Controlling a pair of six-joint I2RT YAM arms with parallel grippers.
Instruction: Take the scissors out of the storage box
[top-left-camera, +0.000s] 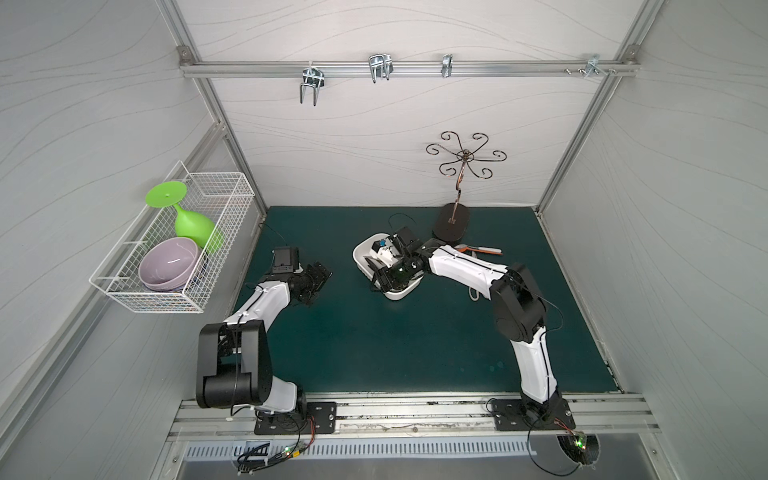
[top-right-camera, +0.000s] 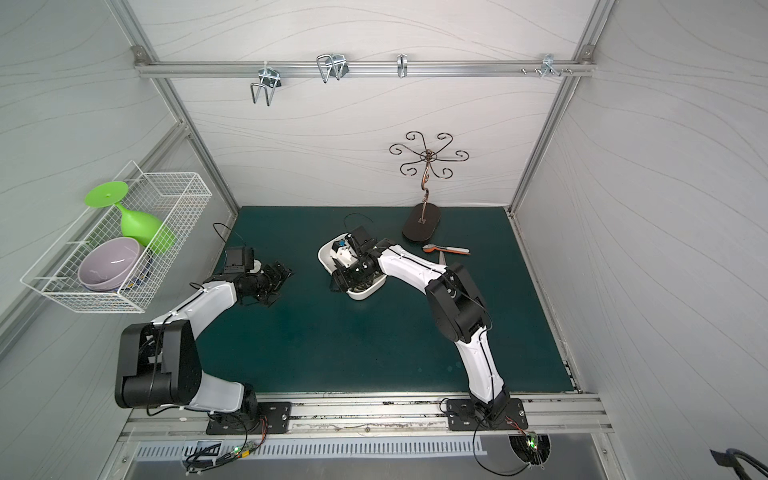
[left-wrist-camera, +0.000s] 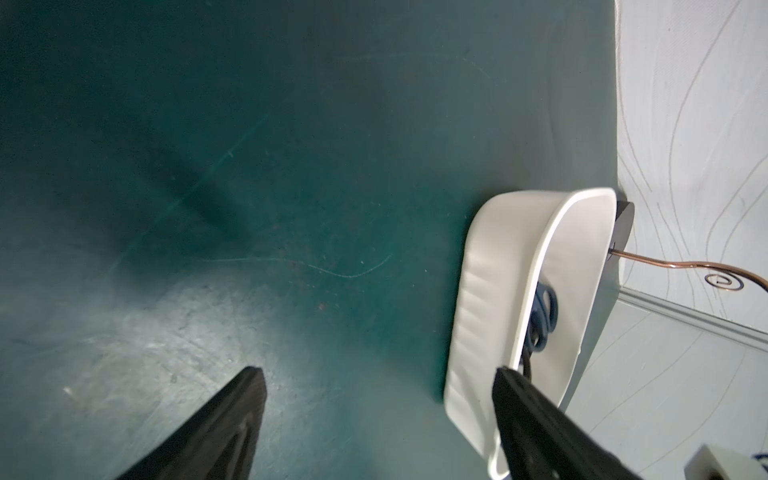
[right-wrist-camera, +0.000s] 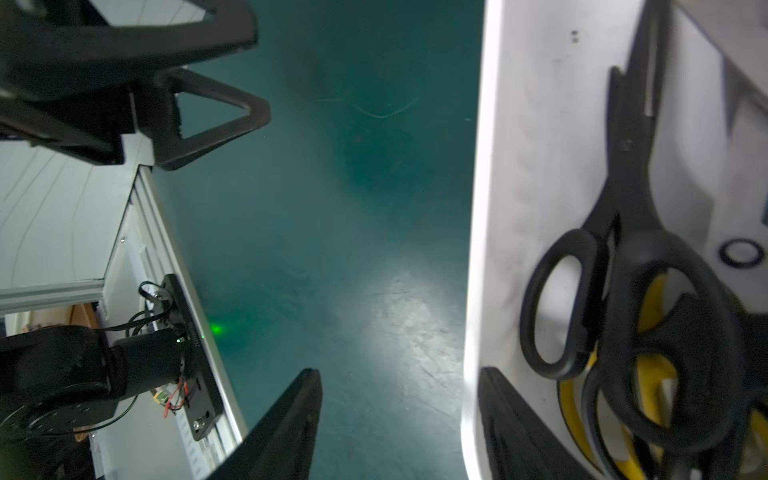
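The white storage box (top-left-camera: 365, 249) stands mid-table, part of it covered by the right arm. Inside, the right wrist view shows black-handled scissors (right-wrist-camera: 632, 180) lying along the box wall, above other black and yellow handles (right-wrist-camera: 648, 376). Blue handles (left-wrist-camera: 541, 318) show within the box in the left wrist view. Over the box hangs my right gripper, open and empty; one of its fingers (right-wrist-camera: 520, 432) overlaps the box's near rim in view, the other is outside over the table. To the left of the box, my left gripper is open above bare table.
Behind the box stands a metal ornament on a dark base (top-left-camera: 451, 224). An orange-handled tool (top-right-camera: 446, 249) lies right of it. A wire basket (top-left-camera: 192, 300) holding a purple bowl (top-left-camera: 169, 264) and a green item (top-left-camera: 192, 224) hangs at left. The front table is clear.
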